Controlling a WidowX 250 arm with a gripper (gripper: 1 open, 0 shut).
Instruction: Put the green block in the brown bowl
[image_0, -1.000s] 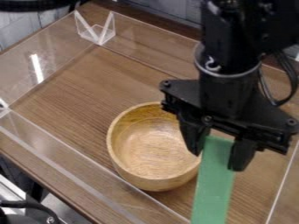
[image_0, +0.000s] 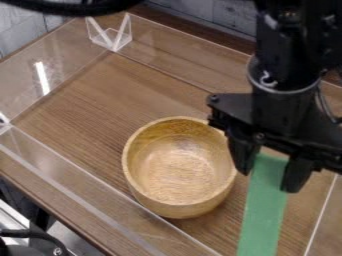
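Note:
A long green block (image_0: 263, 215) hangs upright in the lower right, its top end between the fingers of my black gripper (image_0: 270, 172). The gripper is shut on it. Left of the block sits the light brown bowl (image_0: 138, 157), empty inside as far as I can see. The block is to the right of the bowl's rim, not over its opening. Its lower end reaches close to the bottom of the view, and whether it clears the table cannot be told.
A clear plastic holder (image_0: 110, 33) stands at the back left. Transparent walls (image_0: 87, 193) edge the wooden table (image_0: 83, 110). The table left of and behind the bowl is clear. Dark cables lie outside at the lower left.
My gripper and the green block have moved to the right, away from the bowl, and slightly lower. The bowl has stayed in place.

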